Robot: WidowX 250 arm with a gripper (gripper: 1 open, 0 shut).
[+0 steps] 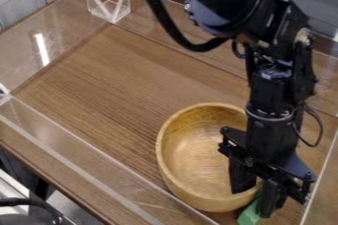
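A black robot arm reaches down on the right to my gripper [264, 191], which is low at the right edge of a round tan wooden bowl [185, 155]. A green object [248, 214] lies just under the fingertips, beside the bowl; my gripper appears shut on it, though the fingers hide much of it. The inside of the bowl looks empty where visible.
The wooden table [119, 81] is mostly clear to the left and back. A clear plastic piece [109, 4] stands at the back left. Clear side panels run along the left and front edges, with cables at bottom left.
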